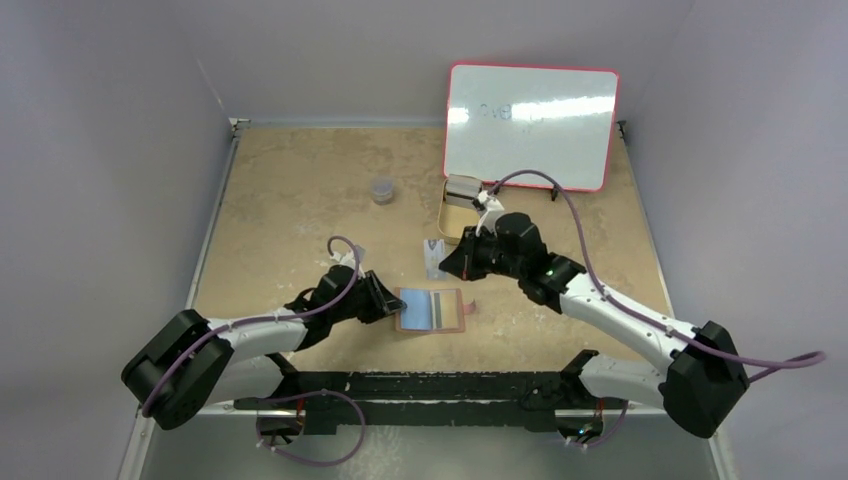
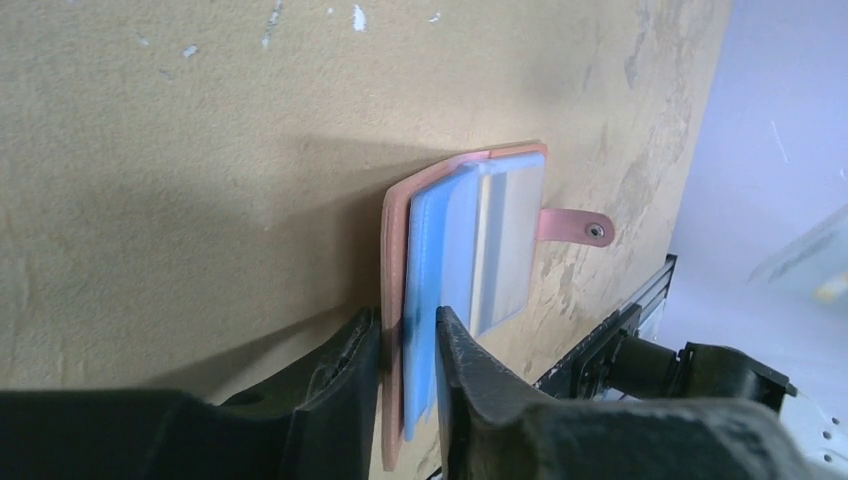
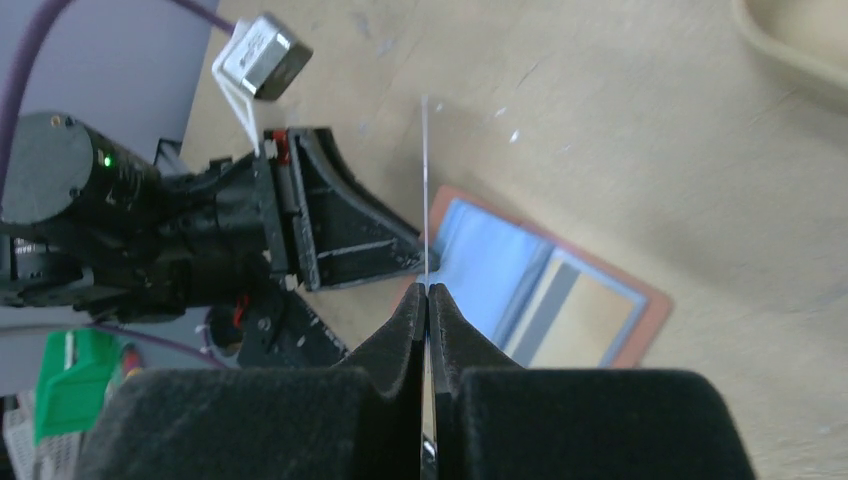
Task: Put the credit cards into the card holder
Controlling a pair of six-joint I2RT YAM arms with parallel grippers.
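The pink card holder (image 1: 452, 297) lies on the table with its blue pocket (image 2: 462, 255) and clear pocket facing up and its snap strap (image 2: 580, 228) to the right. My left gripper is closed on the holder's left side, its fingers pinching the cover edge and blue pocket. My right gripper is shut on a pale card (image 1: 434, 256). That card (image 3: 425, 180) shows edge-on as a thin line in the right wrist view. In the top view it hangs just behind the holder.
Behind my right gripper stands a beige tray (image 1: 457, 224) with a stack of cards (image 1: 463, 189) at its back. A whiteboard (image 1: 535, 130) leans at the rear. A small clear cup (image 1: 382, 191) stands left of the tray. The table's left part is clear.
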